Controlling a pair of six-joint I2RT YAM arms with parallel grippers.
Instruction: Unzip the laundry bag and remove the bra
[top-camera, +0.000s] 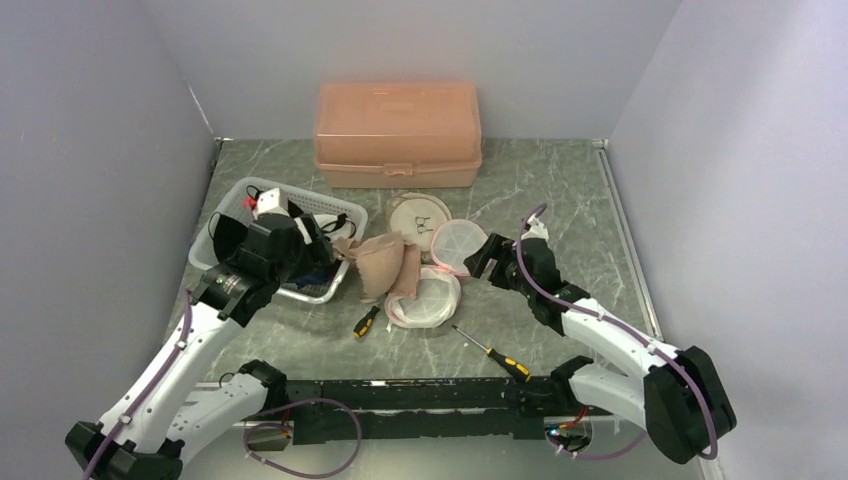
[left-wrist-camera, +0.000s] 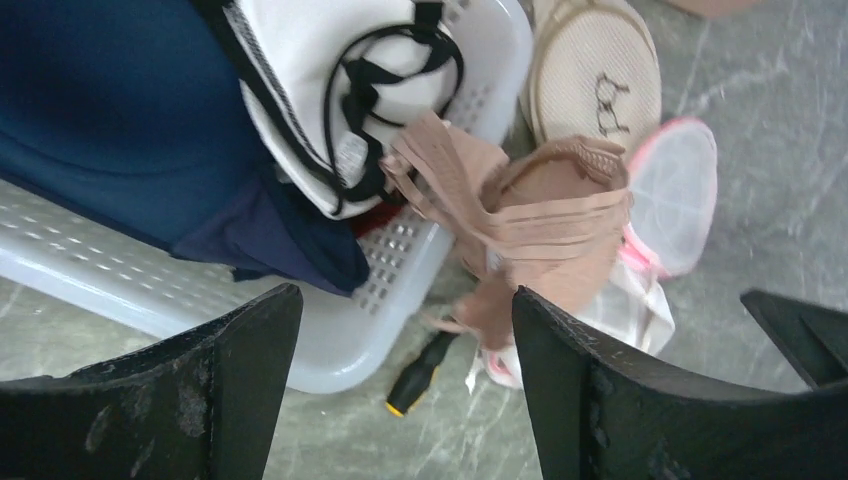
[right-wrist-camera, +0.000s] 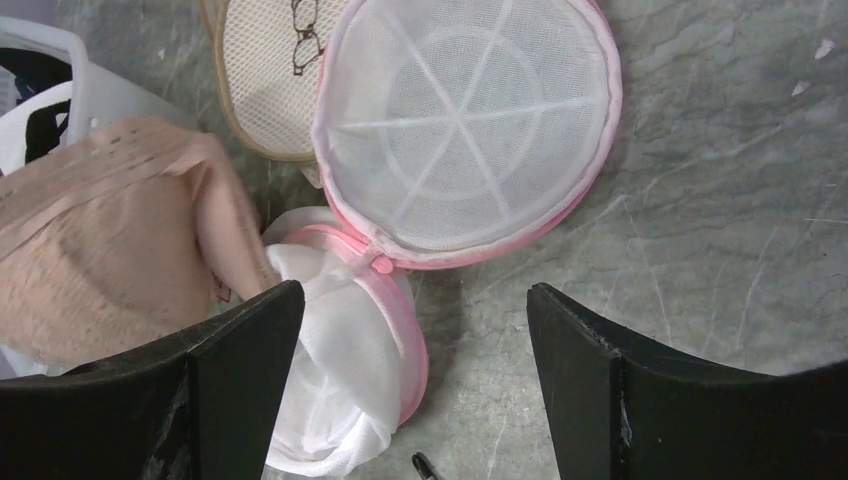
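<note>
The beige bra (top-camera: 380, 264) is off the basket's pile, between the basket and the laundry bag, blurred in both wrist views and seemingly in the air. Both fingers of my left gripper (top-camera: 318, 240) are apart over the basket's right side, with the bra (left-wrist-camera: 550, 225) beyond them, not between them. The round white mesh bag (top-camera: 436, 306) lies unzipped, its pink-edged lid (right-wrist-camera: 470, 120) folded back. Part of the bag's opening is covered from above by the bra. My right gripper (top-camera: 478, 256) stands open and empty just right of the lid.
A white basket (top-camera: 352, 212) holds navy, black and white garments. Behind the mesh lid lies a beige round case (top-camera: 405, 222). Two yellow-black screwdrivers, one short (top-camera: 366, 322) and one long (top-camera: 508, 364), lie in front. A pink box (top-camera: 398, 130) stands at the back; the right side is clear.
</note>
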